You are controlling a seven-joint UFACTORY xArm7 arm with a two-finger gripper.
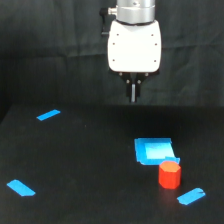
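Note:
My gripper [132, 97] hangs at the top middle of the camera view, below a white hand. Its dark, narrow fingers are hard to make out, and I cannot tell how far apart they stand. No object shows at the fingertips. A red, many-sided block [169, 175] stands on the black table at the lower right, well below and to the right of the gripper. Just behind the block lies a blue square [154, 150] with a lighter patch inside it.
Blue tape strips mark the black table [90, 160]: one strip [49, 115] at the back left, another strip [21, 188] at the front left, and a third strip [191, 196] right of the red block. The table's middle and left are otherwise clear. A dark curtain hangs behind.

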